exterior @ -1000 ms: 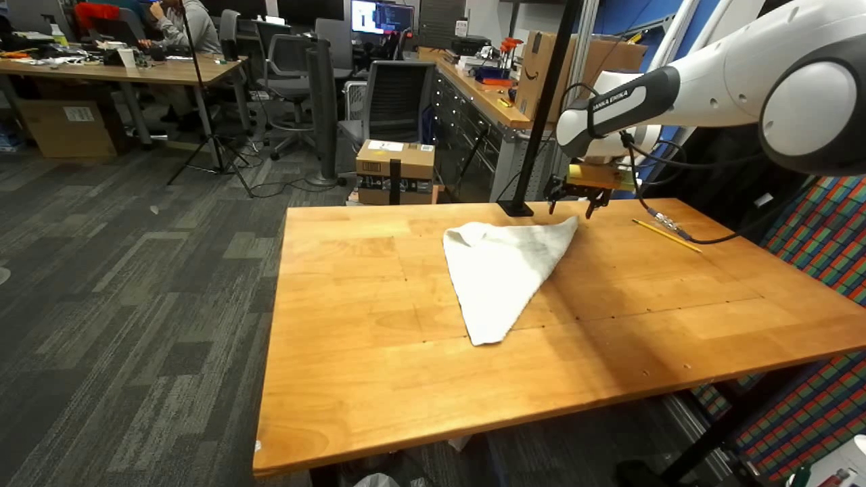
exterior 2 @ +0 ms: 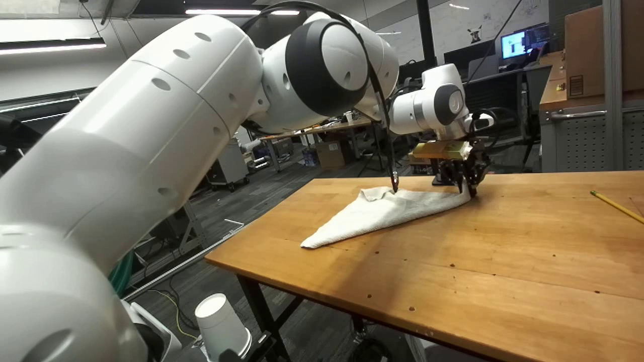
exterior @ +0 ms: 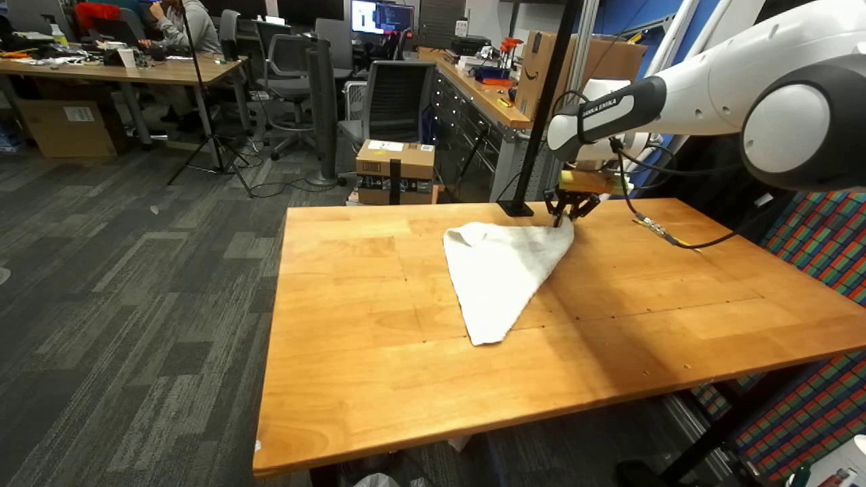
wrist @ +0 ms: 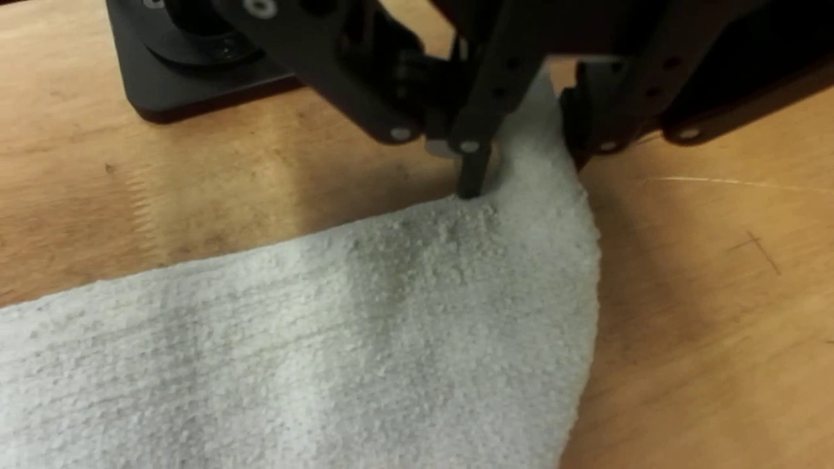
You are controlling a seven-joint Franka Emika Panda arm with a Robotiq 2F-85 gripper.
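Note:
A white cloth (exterior: 501,276), folded to a rough triangle, lies on the wooden table (exterior: 349,381). My gripper (exterior: 565,219) points down at its far right corner. Seen from the wrist, the fingers (wrist: 471,173) stand part-way apart, one on either side of the cloth (wrist: 352,352), whose corner rises in a bunched ridge between them. A gap shows beside the left finger; the right fingertip is partly hidden by cloth. In exterior view 2 the gripper (exterior 2: 468,188) is low over the table, at the cloth's raised corner.
A black post's base (exterior: 515,208) stands on the table's back edge, close to the left of the gripper. A yellow pencil (exterior 2: 617,206) lies to the right. The table's left and front areas are bare.
My gripper has come down and slightly left onto the cloth's corner, and its fingers have drawn closer together. The corner now stands between them; the rest of the cloth looks unmoved.

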